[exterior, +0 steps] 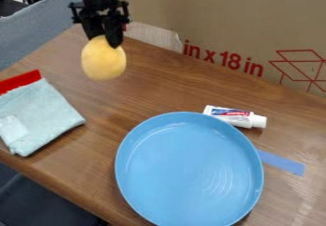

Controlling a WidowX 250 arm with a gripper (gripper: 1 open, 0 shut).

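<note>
The black gripper [105, 31] hangs at the upper left of the camera view, shut on a pale yellow oval object [103, 61] that it holds up over the wooden table; its fingertips are partly hidden by that object. A blue plate [189, 169] lies at the lower right, with a white toothpaste tube [237, 116] just behind it. A folded pale blue cloth [38, 117] lies at the left edge of the table.
A red strip [18, 80] lies behind the cloth. A cardboard panel [230, 20] walls the back. Blue tape [283, 163] is on the table right of the plate. The middle of the table is clear.
</note>
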